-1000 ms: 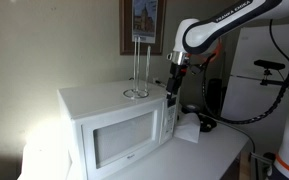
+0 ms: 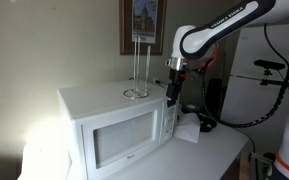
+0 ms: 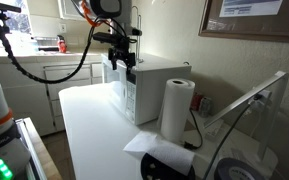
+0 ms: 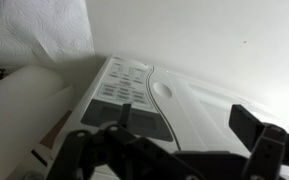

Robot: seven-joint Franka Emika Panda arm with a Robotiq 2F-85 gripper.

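A white microwave [image 2: 124,135] stands on the white table, its door shut in exterior view 1. My gripper [image 2: 171,98] points down by the microwave's front right upper corner, near the control panel. In the wrist view the keypad and dark display of the control panel [image 4: 134,92] lie beyond the gripper, which is open with its fingers [image 4: 246,126] wide apart. Nothing shows between them. From exterior view 2 the gripper [image 3: 131,75] is close to the microwave's [image 3: 164,80] front edge; whether it touches cannot be told.
A wire stand [image 2: 136,93] is on top of the microwave. Beside it stand a paper towel roll [image 3: 175,110], a white sheet [image 3: 159,151] and a dark pan [image 3: 167,170]. The table [image 3: 89,130] in front is clear.
The arm has shifted slightly over the last second, and the gripper stays by the microwave's corner. The microwave and other objects look unmoved.
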